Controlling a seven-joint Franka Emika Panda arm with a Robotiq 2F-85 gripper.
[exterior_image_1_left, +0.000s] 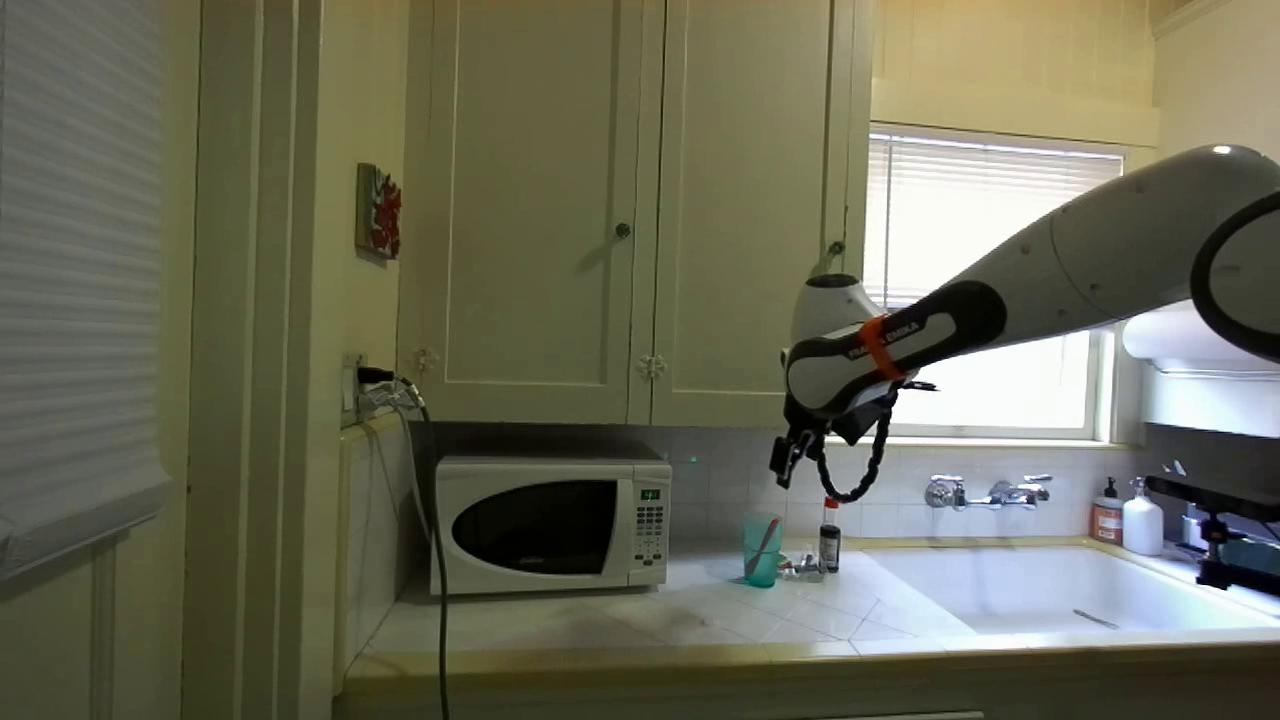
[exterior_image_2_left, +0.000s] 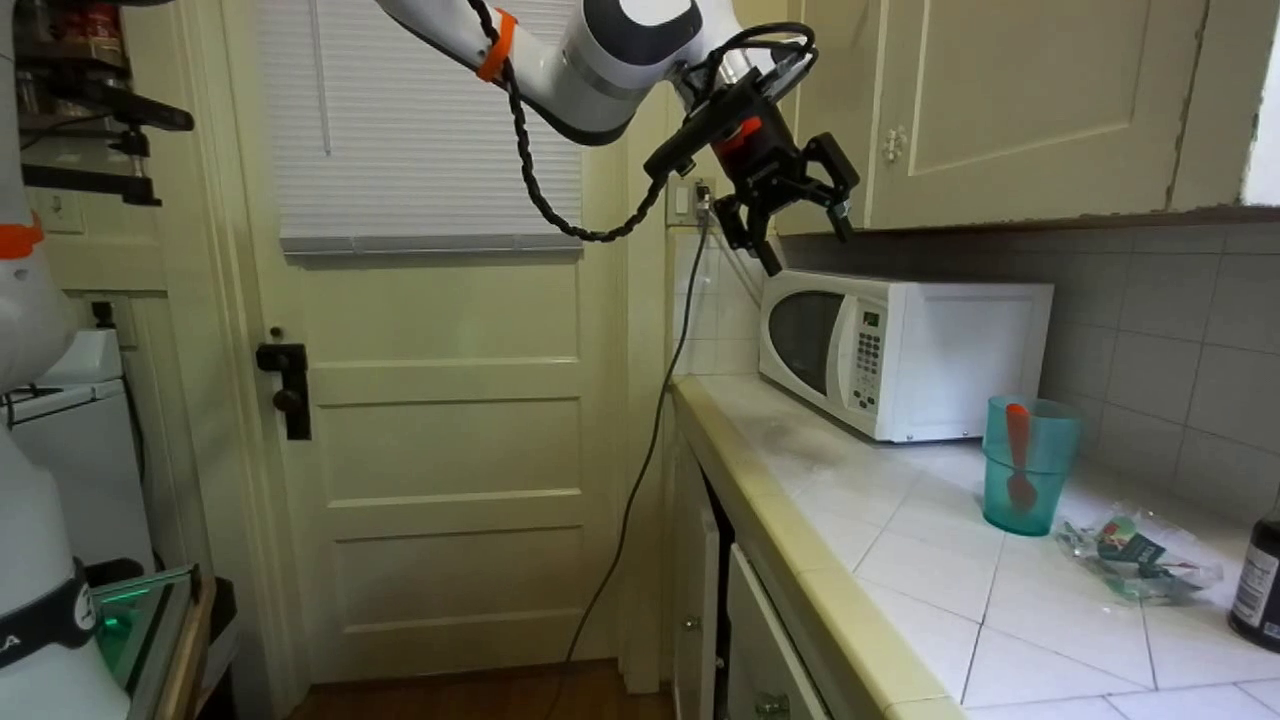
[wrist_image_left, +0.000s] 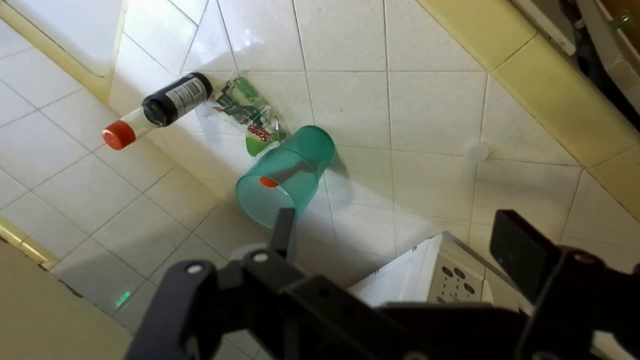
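My gripper (exterior_image_2_left: 801, 248) hangs in the air above the counter, its black fingers spread wide and nothing between them; it is open. In the wrist view, a translucent teal cup (wrist_image_left: 286, 171) stands on the tiles beyond the left finger, holding an orange-handled utensil (wrist_image_left: 268, 182). That cup (exterior_image_2_left: 1029, 468) is upright in exterior view 2, with the utensil leaning inside. Beside it lies a crumpled clear plastic packet (exterior_image_2_left: 1140, 552). A dark bottle with a red cap (wrist_image_left: 171, 108) is close to the packet. The white microwave (exterior_image_1_left: 552, 522) stands left of the cup in exterior view 1, its door shut.
Upper cabinets (exterior_image_1_left: 540, 204) hang over the microwave. To the right is the white sink (exterior_image_1_left: 1056, 588) with a wall faucet (exterior_image_1_left: 990, 493). Bare counter tiles (exterior_image_2_left: 924, 564) lie in front of the cup and microwave. A black cord (exterior_image_2_left: 648, 468) hangs by the door.
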